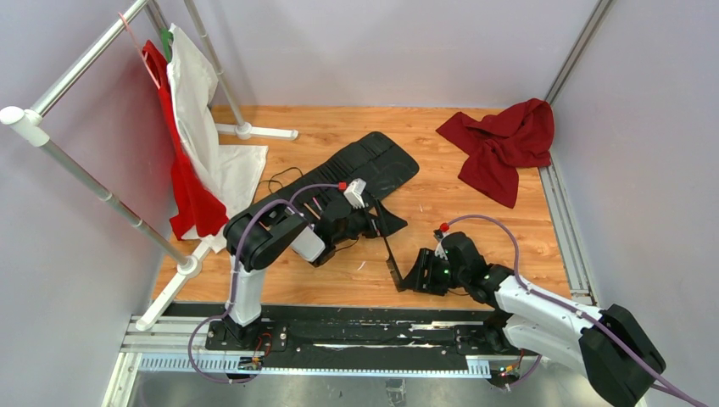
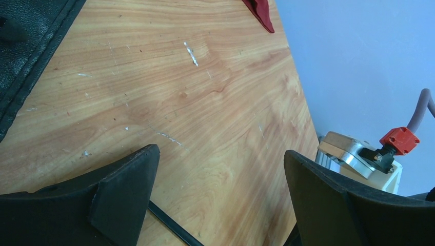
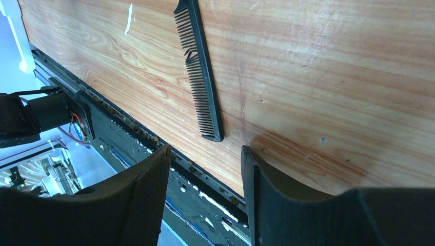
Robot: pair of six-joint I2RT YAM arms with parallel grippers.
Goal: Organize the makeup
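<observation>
A black comb with a long thin handle (image 3: 210, 87) lies on the wooden table, seen toothed end nearest in the right wrist view. My right gripper stands open just short of that end, with nothing between its fingers. Over the handle side hovers my left gripper, its fingers wide apart. A piece of the thin black handle (image 2: 174, 224) shows beneath and between them. The black makeup roll (image 1: 373, 161) is spread out behind the left arm, which covers part of it; a few slim items stick in its slots.
A dark red cloth (image 1: 509, 144) lies at the back right. At left stands a white rack (image 1: 119, 208) with red and white garments hanging. Bare table lies between the roll and the cloth. A black rail (image 1: 381, 331) borders the front.
</observation>
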